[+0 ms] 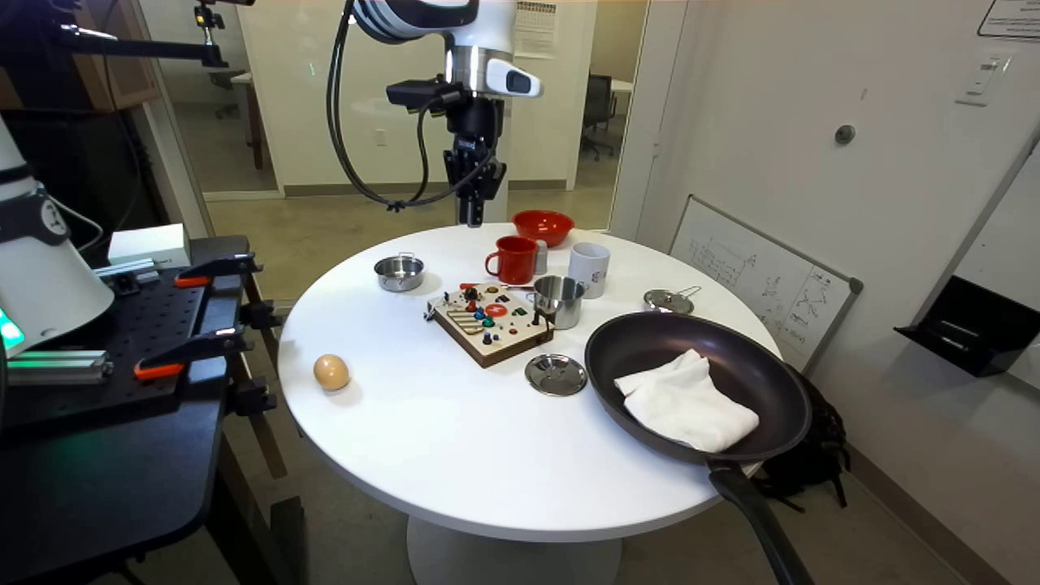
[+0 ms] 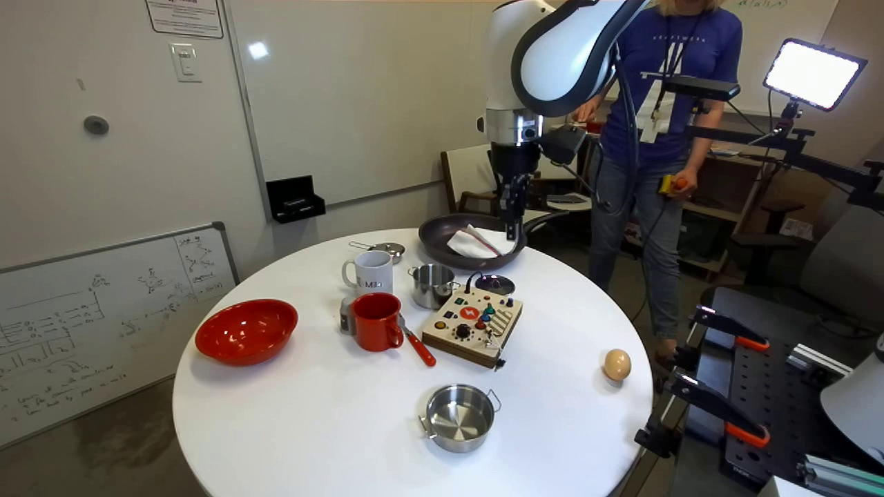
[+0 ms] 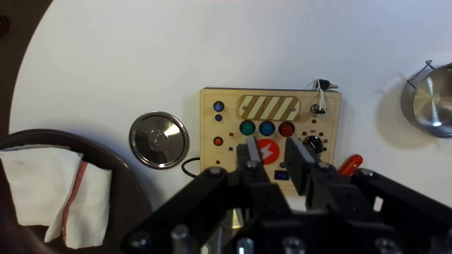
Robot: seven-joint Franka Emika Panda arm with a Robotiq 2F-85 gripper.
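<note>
My gripper hangs pointing down, high above the white table. In the wrist view its fingers stand apart, so it is open, and nothing shows between them except the board far below. That wooden switch board (image 3: 220, 127) carries coloured buttons, a striped plate and a red lightning mark. To its left in the wrist view lies a round steel lid (image 3: 159, 139). A large dark frying pan (image 1: 760, 366) holds a folded white cloth (image 1: 692, 405) with a red stripe. An open steel pot (image 2: 460, 418) stands apart from the board, and a taller steel pot (image 1: 558, 304) sits close beside it.
A red mug (image 2: 377, 322), a white mug (image 2: 373, 272), a red bowl (image 2: 246, 331) and a red-handled tool (image 2: 420, 348) cluster beyond the board. Near the table edge rests an egg (image 1: 331, 372). Another small lidded item (image 1: 669, 301) lies behind the pan. The table's front is clear.
</note>
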